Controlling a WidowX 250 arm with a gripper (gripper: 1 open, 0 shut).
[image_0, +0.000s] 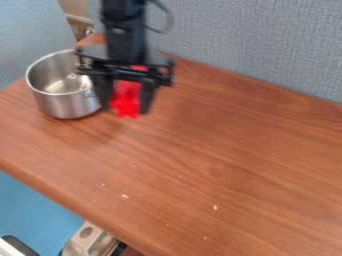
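Observation:
My dark gripper (127, 88) hangs at the upper left, shut on a red object (126, 104), whose shape is blurred. It is just right of a steel pot (56, 90) with a wire handle, partly in front of the pot's right side. Whether the red object is over the rim or beside it is hard to tell.
The wooden table (221, 170) is clear across its middle and right. A grey textured wall (261, 40) runs along the back. A blue surface lies beyond the table's lower-left edge, with a small metal fitting (91, 240) near it.

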